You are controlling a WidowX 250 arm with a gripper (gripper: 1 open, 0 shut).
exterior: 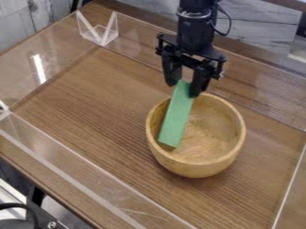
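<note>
A tan wooden bowl (pixel 212 148) sits on the wooden tabletop, right of centre. A long green object (pixel 174 120) lies in it, tilted, its upper end reaching past the bowl's back rim to just under the black gripper (pixel 189 76). The gripper hangs over that end with its fingers around or just at it; whether they touch it or how far they are closed is hard to tell.
A clear V-shaped holder (pixel 98 29) stands at the back left. A small white object (pixel 4 110) is at the left edge. The table (pixel 78 98) is clear left of the bowl, with edges at back and front left.
</note>
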